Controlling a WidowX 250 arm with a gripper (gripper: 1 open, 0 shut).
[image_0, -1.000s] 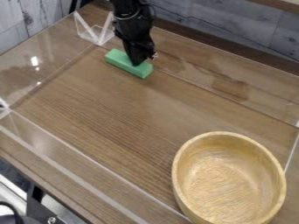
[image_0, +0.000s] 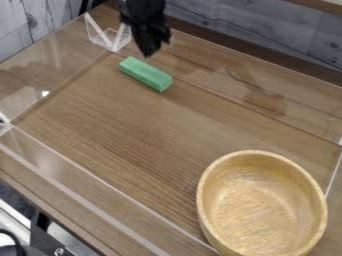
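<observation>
A green rectangular block (image_0: 146, 73) lies on the wooden tray floor in the upper middle, uncovered. Above it, the dark gripper (image_0: 147, 42) hangs near the back edge, apart from the block; its fingers are too dark and blurred to read. A large round tan bowl (image_0: 261, 205) stands at the lower right.
Clear walls bound the tray (image_0: 107, 150) at the back and left, with a pale clear object (image_0: 110, 34) in the back left corner. The middle and left of the floor are clear.
The gripper has risen and moved back, away from the green block, which now lies fully in view where it was.
</observation>
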